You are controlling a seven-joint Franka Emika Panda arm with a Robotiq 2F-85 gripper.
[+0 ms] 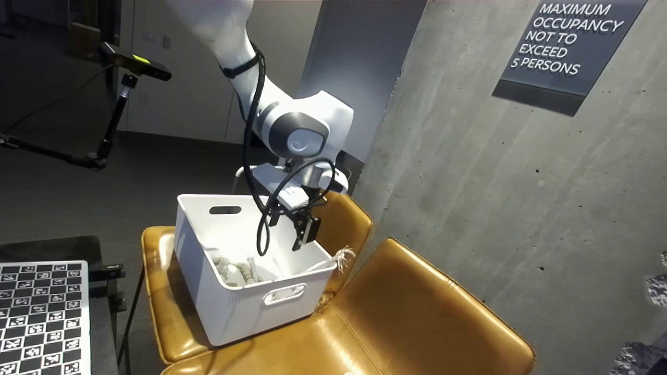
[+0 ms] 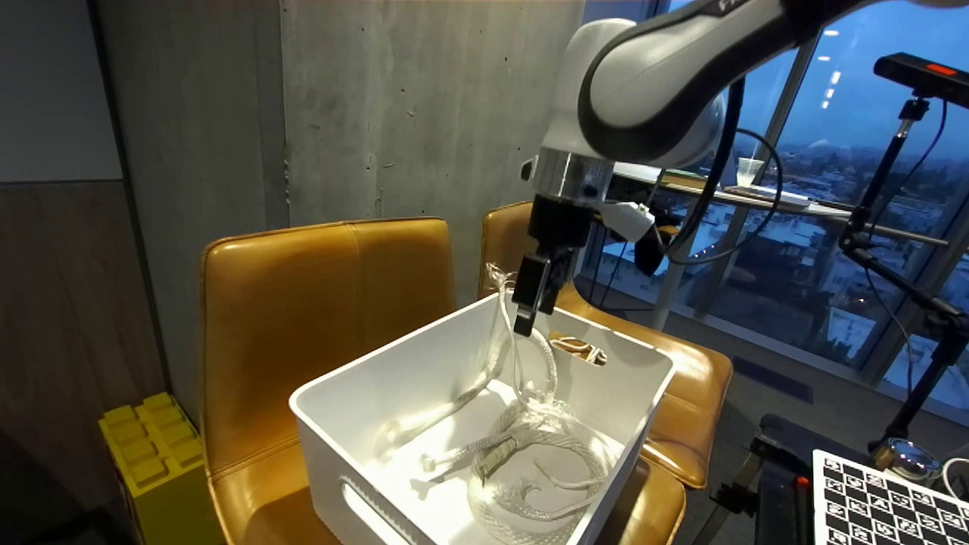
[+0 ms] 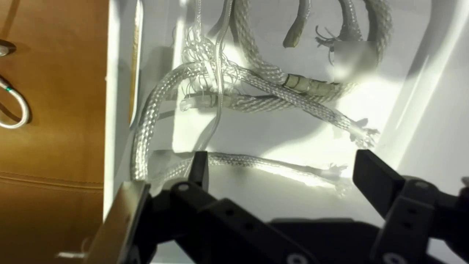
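A white plastic bin (image 2: 363,363) with handle slots sits on a tan leather chair. Inside it lie several pieces of pale braided rope (image 3: 151,118), some looped, with frayed ends and thin strings. One rope's frayed end (image 1: 343,256) sticks up over the bin's corner in exterior view 1. My gripper is open above the bin, its fingertips (image 3: 200,169) wide apart. In the wrist view a straight rope (image 3: 272,166) shows beyond the gap, with nothing gripped. From exterior view 2 the gripper (image 2: 536,318) appears near the bin's far rim.
A second leather chair (image 1: 431,300) stands close by, a white loop lying on its seat. Behind the chairs rises a concrete wall (image 1: 488,187). A checkered board (image 1: 44,319) lies at one side, with a camera on a stand (image 1: 147,67) beyond it. A white loop (image 3: 19,116) rests outside the bin.
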